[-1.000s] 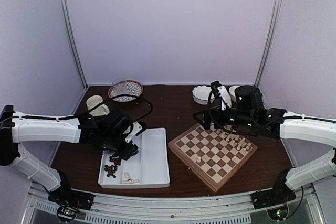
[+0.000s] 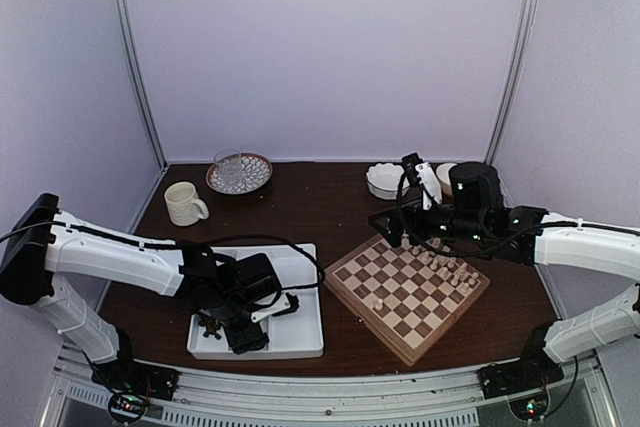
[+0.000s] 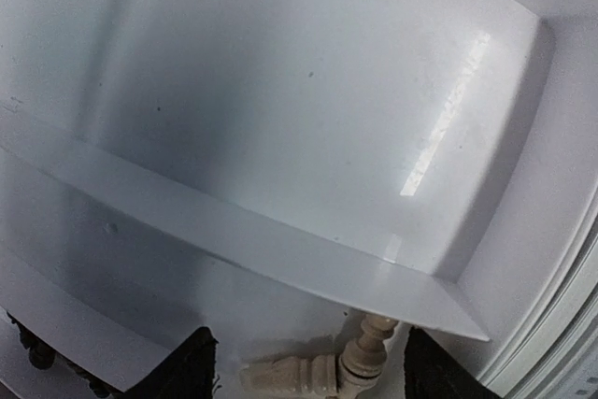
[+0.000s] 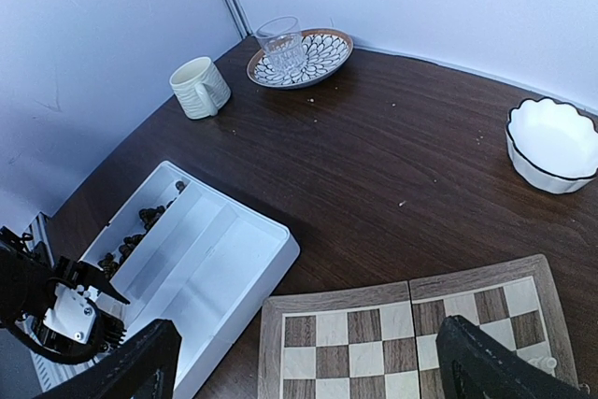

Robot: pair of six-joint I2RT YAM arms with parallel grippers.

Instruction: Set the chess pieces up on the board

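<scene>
Inside the white divided tray [image 2: 304,345], light wooden chess pieces [image 3: 363,359] lie on their sides at the near end of the middle compartment. My left gripper is over them, its fingers apart on either side of the pieces; whether it touches them cannot be told. The chessboard [image 2: 410,299] lies on the right, with several light pieces [image 2: 446,273] along its far right side and a single one [image 2: 378,303] nearer its left edge. Above the board's far corner hangs my right gripper, open and empty.
Dark pieces [image 4: 144,231] lie in the tray's left compartment. A mug [image 2: 185,204] and a patterned plate [image 2: 258,173] with a glass [image 2: 229,164] stand at the back left. A white bowl [image 2: 385,181] sits at the back right. The table's middle back is clear.
My left gripper has moved toward the near end of the tray and now covers the light pieces there in the top view. The right arm has stayed still.
</scene>
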